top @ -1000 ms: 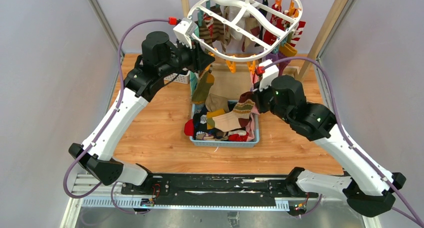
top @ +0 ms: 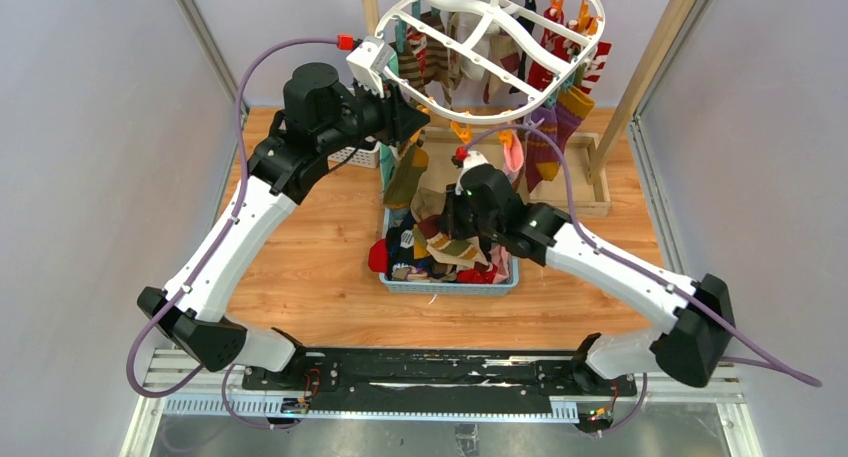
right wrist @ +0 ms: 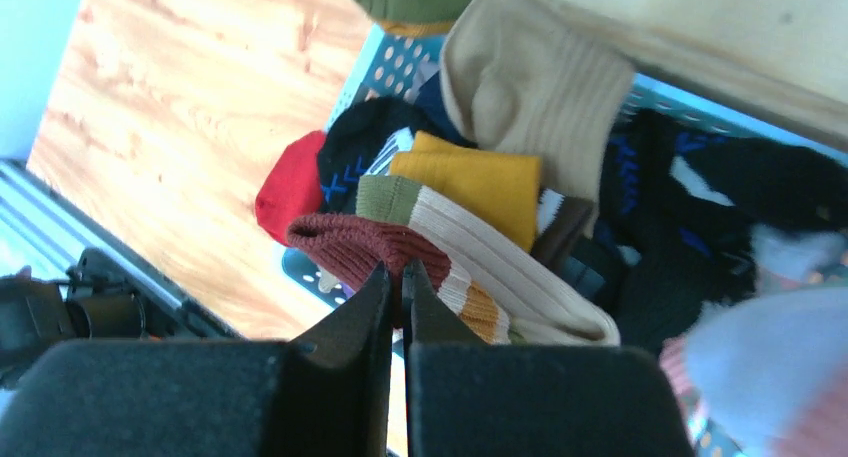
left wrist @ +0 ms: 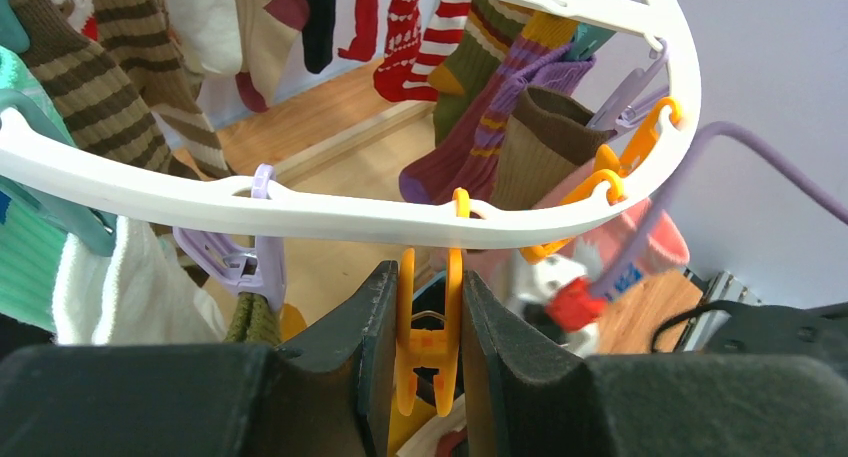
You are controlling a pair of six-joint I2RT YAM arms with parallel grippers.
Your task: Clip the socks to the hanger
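Note:
On the rim of the white round hanger (left wrist: 370,222), an orange clip (left wrist: 428,347) hangs between the fingers of my left gripper, which is shut on it. My right gripper is shut on the maroon cuff of a striped sock (right wrist: 365,242); the rest of this sock drapes down over the blue sock basket (top: 445,288). In the top view the right gripper is below the hanger's front edge, with the held sock (top: 455,251) dangling by its side. The left gripper's tips are hidden there by its own arm.
Several socks hang around the hanger, including a green-and-mustard one (top: 405,177) and a purple one (top: 545,142). Further orange clips (left wrist: 600,182) sit on the rim to the right. A wooden tray (top: 575,197) stands behind the basket. Bare floor lies left of the basket.
My right arm has moved left over the basket, carrying the striped sock by its cuff; the sock's toe end has swung from left to right. The left arm has stayed still at the hanger.

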